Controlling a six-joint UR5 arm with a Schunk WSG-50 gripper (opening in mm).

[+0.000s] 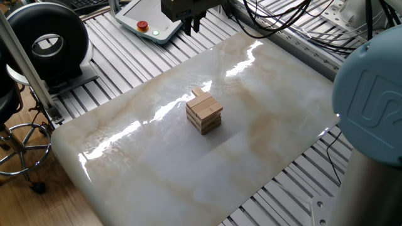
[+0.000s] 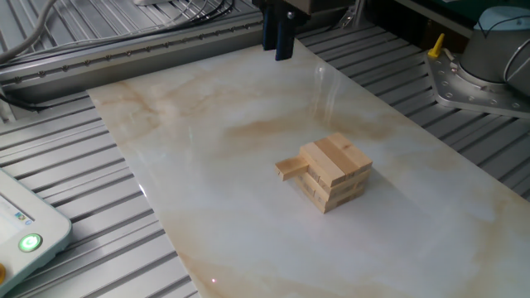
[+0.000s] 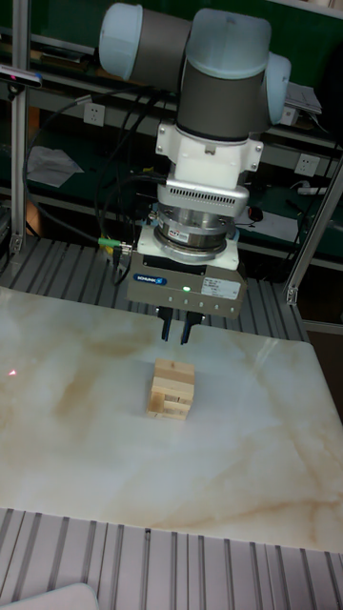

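Note:
A small stack of pale wooden blocks [image 1: 204, 112] stands on the marbled sheet, its layers laid crosswise. From one side a single block [image 2: 290, 168] juts out below the top layer, as exterior view 2 shows best. My gripper [image 3: 176, 341] hangs above the sheet, beyond the stack and clear of it in exterior views 1 and 2. Its two dark fingers [image 3: 189, 327] point down with a gap between them and nothing held. Exterior view 2 shows the gripper [image 2: 277, 55] near the sheet's far edge.
The marbled sheet [image 2: 224, 165] is otherwise bare around the stack. A teach pendant [image 1: 151, 19] with a red button lies off its edge on the slatted metal table [image 1: 116, 53]. Black cables [image 1: 276, 28] loop at the back, and a blue-capped arm joint [image 1: 370, 94] fills the right side.

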